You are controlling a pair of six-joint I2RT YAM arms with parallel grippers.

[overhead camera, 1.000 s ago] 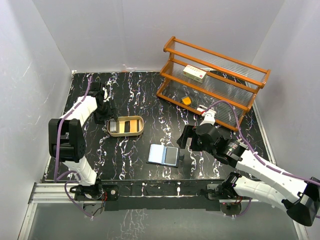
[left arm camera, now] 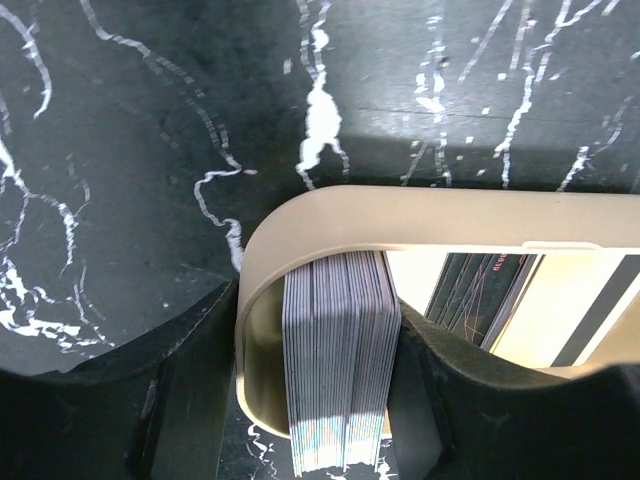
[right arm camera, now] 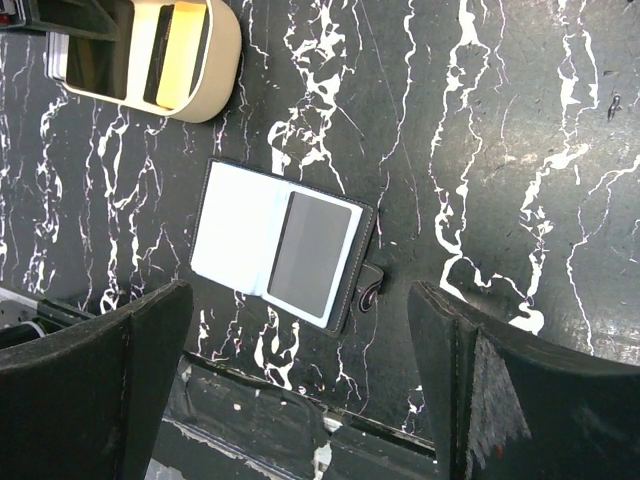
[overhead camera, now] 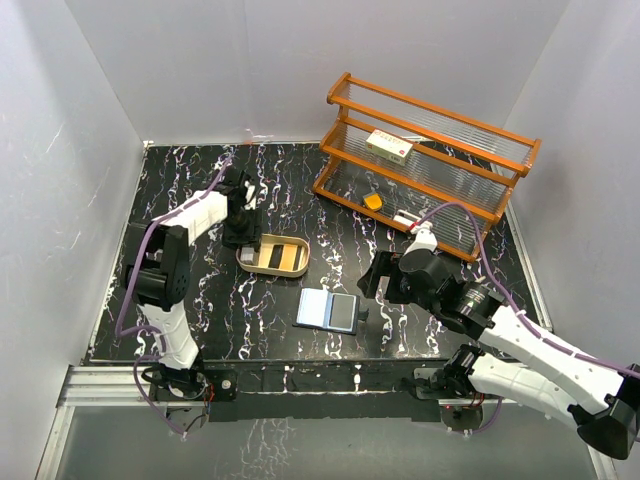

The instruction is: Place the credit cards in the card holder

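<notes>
A beige oval tray (overhead camera: 298,256) with dividers stands left of centre. At its left end is a stack of pale cards (left arm camera: 335,360), seen edge-on in the left wrist view. My left gripper (overhead camera: 243,236) is at that end, open, its fingers either side of the cards and rim. A flat white-and-grey card holder (overhead camera: 327,310) lies near the front edge, also seen in the right wrist view. My right gripper (overhead camera: 380,275) is open above the table to the right of it, with nothing between its fingers.
A wooden rack (overhead camera: 420,176) with a small white box (overhead camera: 388,148) and a yellow object (overhead camera: 372,201) stands at the back right. The table between tray and rack is clear.
My left gripper and the tray have moved to the right, toward the table's middle. The right arm has shifted very slightly to the right.
</notes>
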